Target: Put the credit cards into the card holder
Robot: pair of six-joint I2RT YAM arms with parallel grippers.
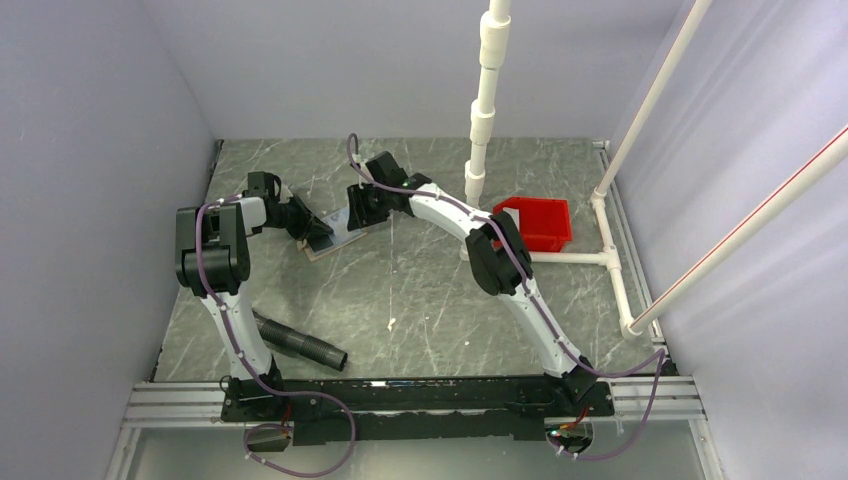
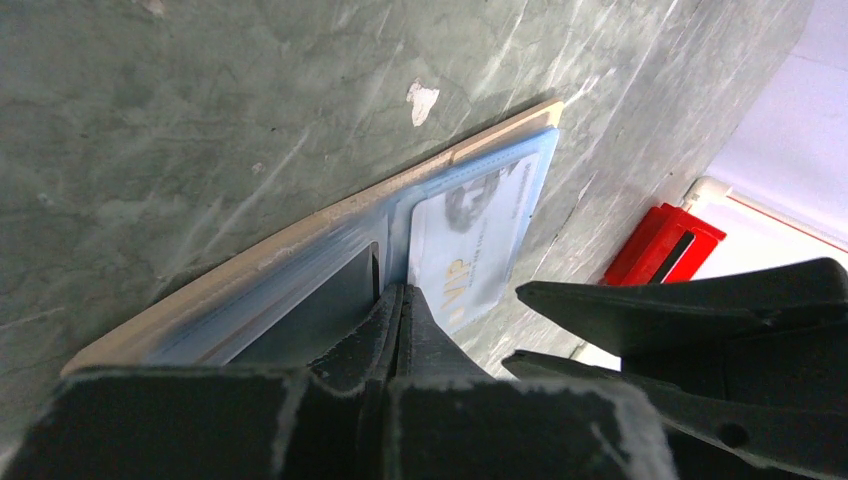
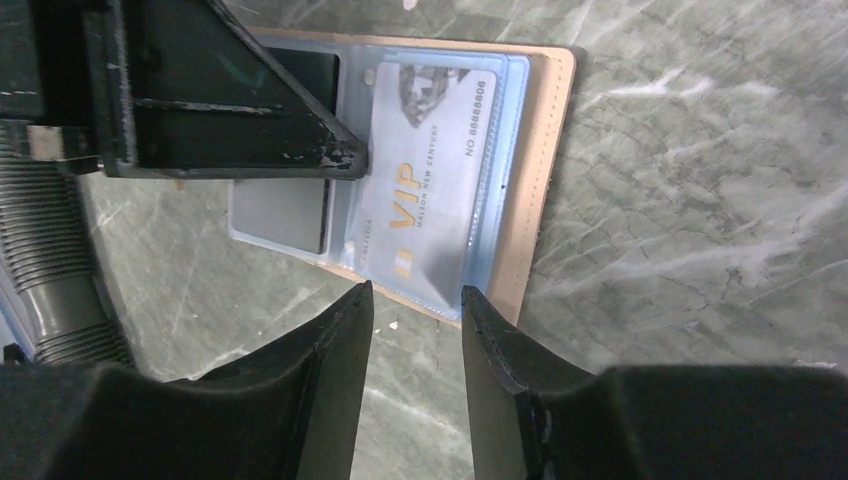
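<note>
A pale blue card holder (image 3: 515, 110) lies open on a tan board (image 3: 538, 180), with a white VIP card (image 3: 430, 170) on its right half and a dark pocket (image 2: 300, 320) on the other. My left gripper is shut and rests on the holder beside the card, nothing visible between its fingers. My right gripper is at the card's lower edge, its fingers part open with no card clearly between them; in the left wrist view it reaches in from the right.
A red bin (image 1: 545, 225) stands at the right beside white pipes (image 1: 562, 258). A black ribbed tube (image 1: 305, 345) lies at the front left. The middle of the grey table is clear.
</note>
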